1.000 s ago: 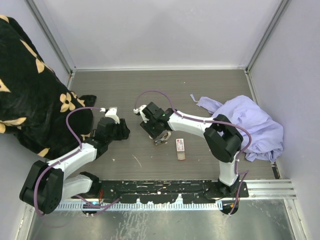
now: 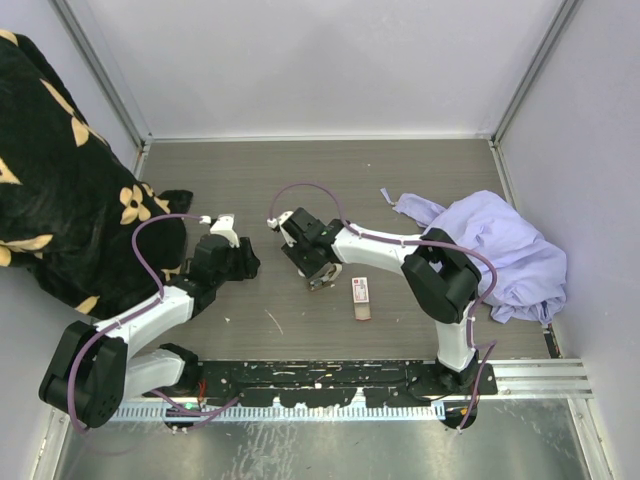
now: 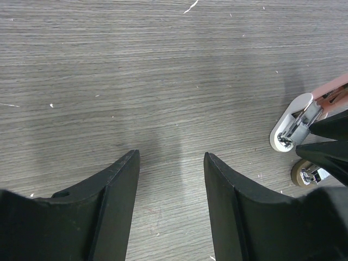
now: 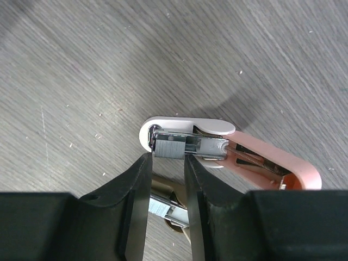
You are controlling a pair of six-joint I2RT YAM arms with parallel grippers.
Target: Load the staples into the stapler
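Note:
A pink and white stapler (image 4: pixel 293 173) lies opened on the table in the right wrist view, its metal channel exposed. A short silver block of staples (image 4: pixel 169 148) sits at the channel's front end. My right gripper is shut on that block, a fingertip at either end of it; whether the block is fully seated I cannot tell. The left wrist view shows the stapler's white nose (image 3: pixel 278 133) beside the right gripper's dark fingers (image 3: pixel 334 128). Clear of the stapler, to its left, my left gripper stands open and empty over bare table.
A second, brown stapler part with metal and staples (image 4: pixel 169 209) lies close beside, partly behind the right fingers. A small red and white box (image 2: pixel 361 292) is nearby. Purple cloth (image 2: pixel 500 255) lies at right, a dark blanket (image 2: pixel 80 170) at left. The table's back is clear.
Both arms look almost still in the top view. No clear movement of the stapler or the box shows.

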